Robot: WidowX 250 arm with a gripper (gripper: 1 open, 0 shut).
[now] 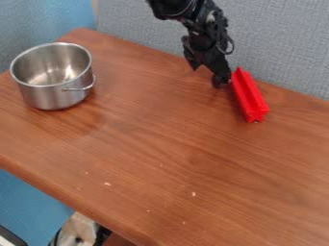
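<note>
My black gripper (218,79) reaches down from the top of the camera view to the back right of the wooden table (154,173). Its tip is right beside the upper end of a red ridged bar (248,97), which lies on the table pointing toward the viewer. The fingers are dark and small, so I cannot tell whether they are open, shut, or touching the bar.
A steel pot (53,91) with a wire handle stands on the left of the table. The middle and front of the table are clear apart from small specks. Grey padded walls border the back.
</note>
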